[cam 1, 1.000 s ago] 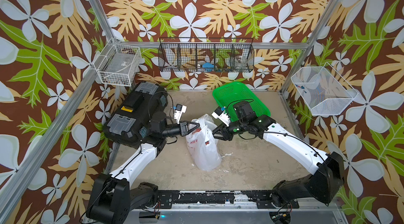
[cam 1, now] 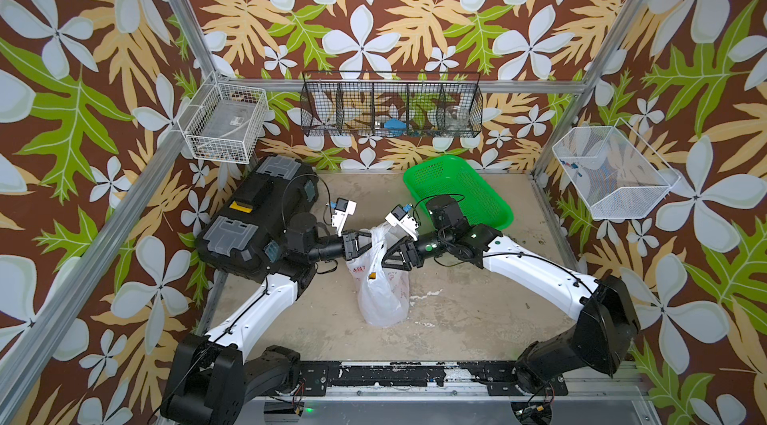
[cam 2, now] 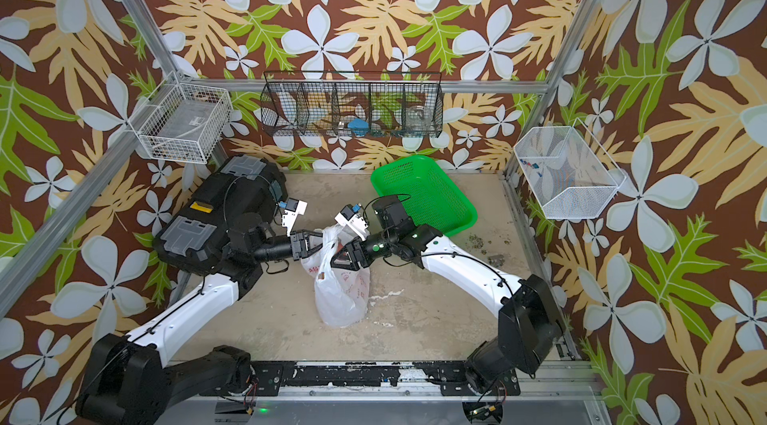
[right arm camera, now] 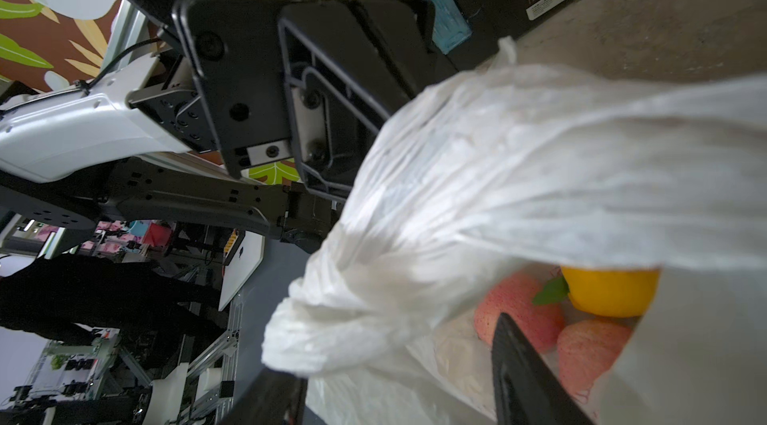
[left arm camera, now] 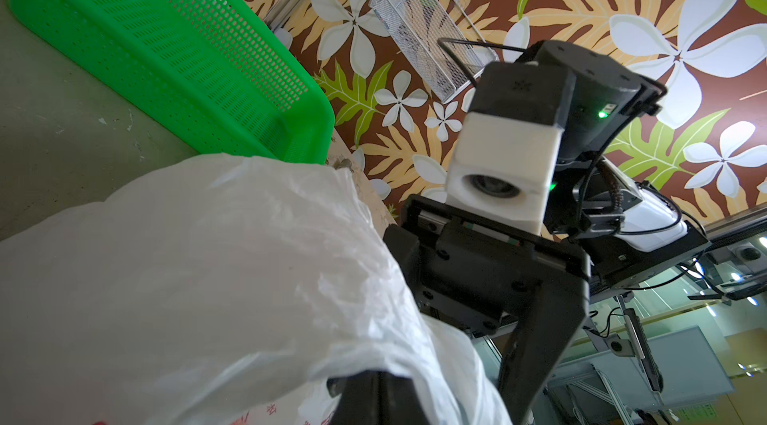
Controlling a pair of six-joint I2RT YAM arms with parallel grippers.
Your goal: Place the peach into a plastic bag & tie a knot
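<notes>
The white plastic bag (cam 1: 382, 297) stands upright mid-table, its top gathered and twisted between both grippers. My left gripper (cam 1: 358, 245) is at the bag's upper left, shut on the plastic as far as shows; its tips are mostly hidden by the bag. My right gripper (cam 1: 395, 257) stands open around the front of the twisted top, with plastic (right arm camera: 359, 305) lying over and between its fingers. Inside the bag, in the right wrist view, are two peaches (right arm camera: 515, 309) and a yellow fruit (right arm camera: 607, 293) with a leaf.
A green basket (cam 1: 479, 201) lies behind my right arm. A black toolbox (cam 1: 231, 233) sits at the left. Wire baskets (cam 1: 223, 121) hang on the frame at back and sides. The table front is mostly clear.
My right gripper has moved left and toward the front, onto the bag's top. The bag's top has drawn narrower and leans left, with my left gripper slightly further right.
</notes>
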